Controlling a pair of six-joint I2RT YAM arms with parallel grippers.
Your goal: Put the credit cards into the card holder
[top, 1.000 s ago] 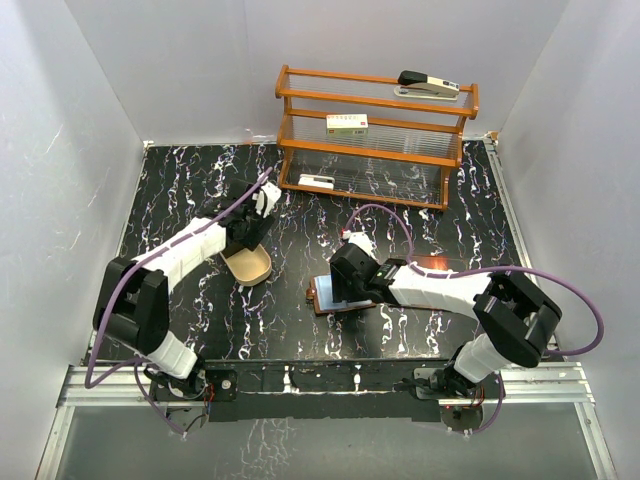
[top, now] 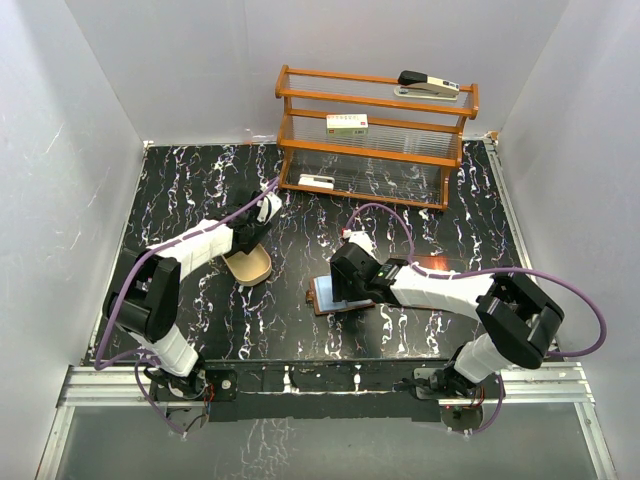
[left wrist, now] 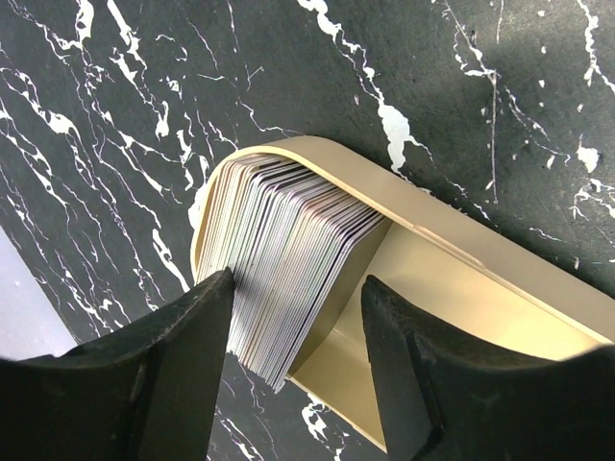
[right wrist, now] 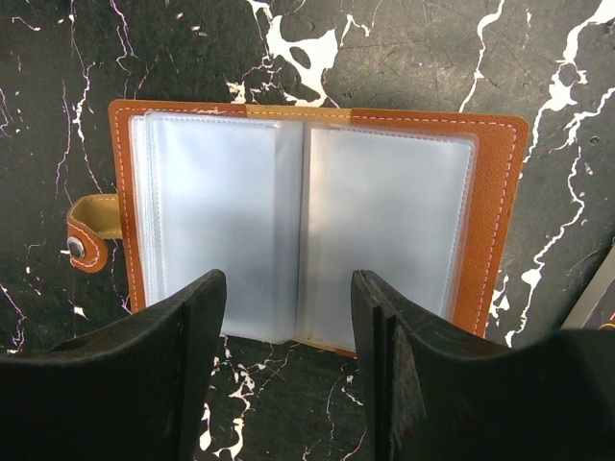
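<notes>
In the left wrist view, a thick stack of credit cards (left wrist: 288, 245) leans on edge at one end of a cream oval tray (left wrist: 461, 274). My left gripper is part open over the stack, its left fingertip against the cards and its right fingertip apart from them, above the tray's bare floor. The brown card holder (right wrist: 502, 202) lies spread open on the table, clear sleeves (right wrist: 384, 206) facing up. Above its lower edge, my right gripper stands open with nothing between its fingers. In the top view, the left gripper hides the stack.
A wooden shelf rack (top: 375, 152) stands at the back, bearing a stapler (top: 428, 84) and a small box (top: 347, 123). Beside the right arm lies a flat brown item (top: 430, 262). Between tray and holder the dark marbled table (top: 290, 270) is clear.
My left arm has shifted slightly to the right and toward the front, its gripper staying over the card end of the tray. The right arm, the tray and the holder look unmoved.
</notes>
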